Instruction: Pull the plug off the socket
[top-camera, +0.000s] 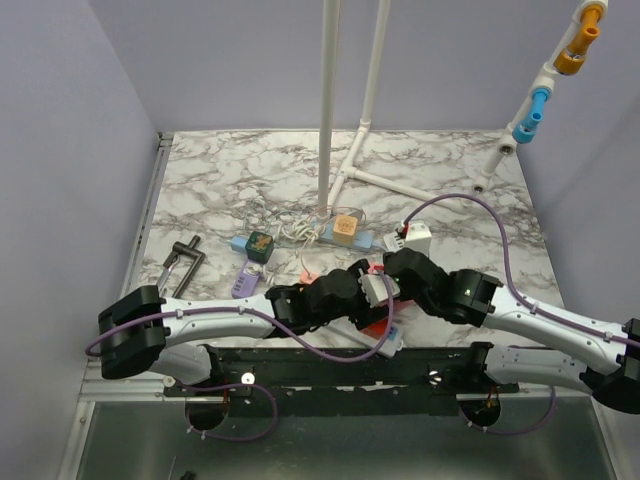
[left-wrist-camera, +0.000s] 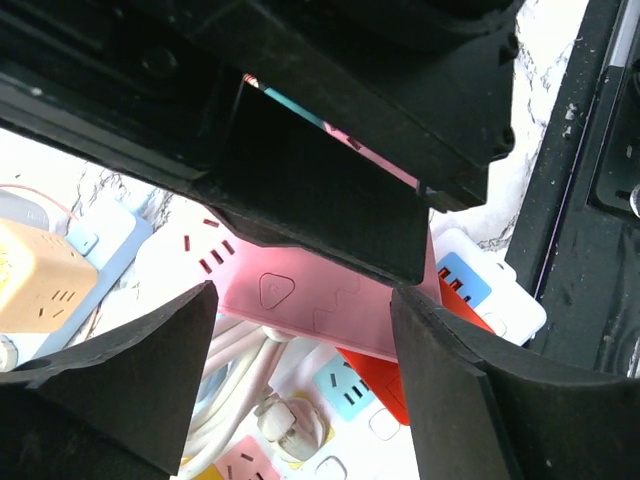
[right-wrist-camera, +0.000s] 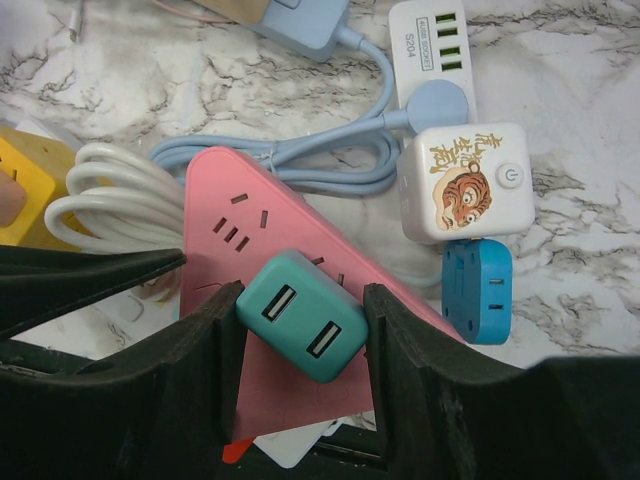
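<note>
In the right wrist view, my right gripper is shut on a teal socket plug (right-wrist-camera: 301, 310), held over a pink triangular socket board (right-wrist-camera: 220, 250). My left gripper is shut on the pink socket (left-wrist-camera: 300, 300) board at its edge in the left wrist view; my other gripper's dark body covers part of that board there. From above, both grippers meet at the front middle of the table, largely hiding socket board and plug.
A white tiger-print cube (right-wrist-camera: 460, 185), a blue adapter (right-wrist-camera: 476, 290), a USB strip (right-wrist-camera: 430, 50) and coiled cables (right-wrist-camera: 300, 160) lie around the board. The back of the marble table (top-camera: 250, 170) is mostly clear.
</note>
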